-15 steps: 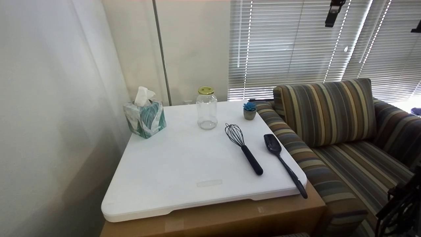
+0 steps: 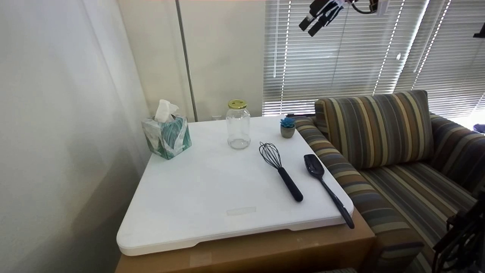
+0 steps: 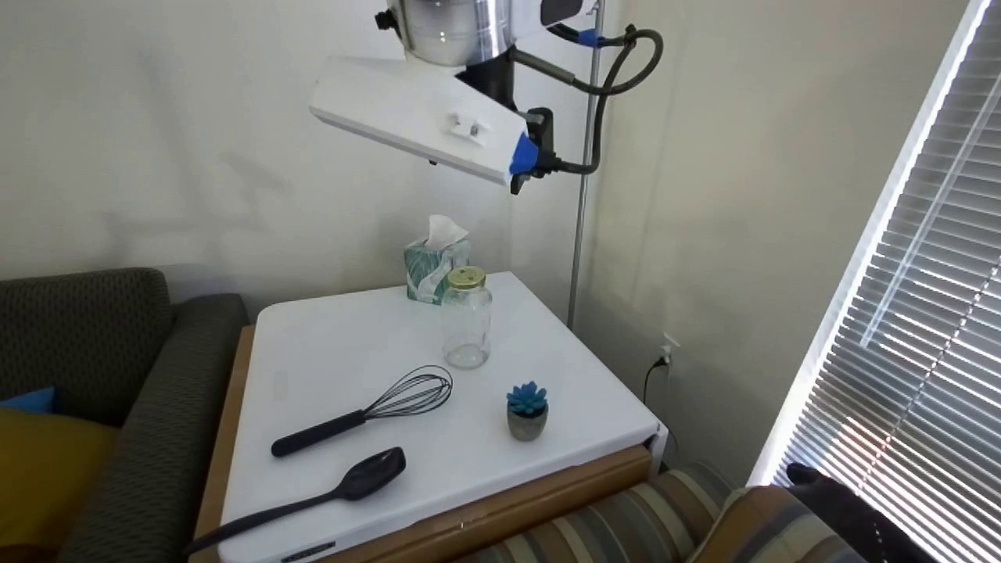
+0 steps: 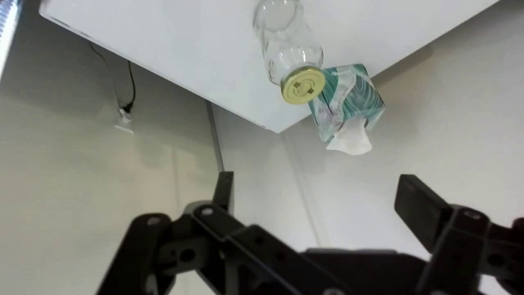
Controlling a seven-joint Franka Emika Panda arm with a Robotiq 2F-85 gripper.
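My gripper is open, its two black fingers wide apart with nothing between them. In exterior view 1 the gripper (image 2: 310,27) hangs high in front of the blinds, well above the table. A clear glass jar (image 2: 238,127) with a gold lid (image 2: 237,104) stands upright toward the back of the white table (image 2: 195,195). To its right is a small blue succulent in a grey pot (image 2: 287,129). A black whisk (image 2: 288,183) lies nearer the front, and a black spatula (image 2: 325,184) lies along the right edge, its handle end overhanging.
A teal tissue box (image 2: 169,138) sits at the table's back left, close to the wall. The striped armchair (image 2: 386,132) adjoins the right side. Bare tabletop fills the middle and front left. A thin pole (image 3: 583,188) rises behind the table.
The gripper has swung left across the blinds in exterior view 1 and is now seen tilted, with both fingers showing. The objects on the table have stayed where they were.
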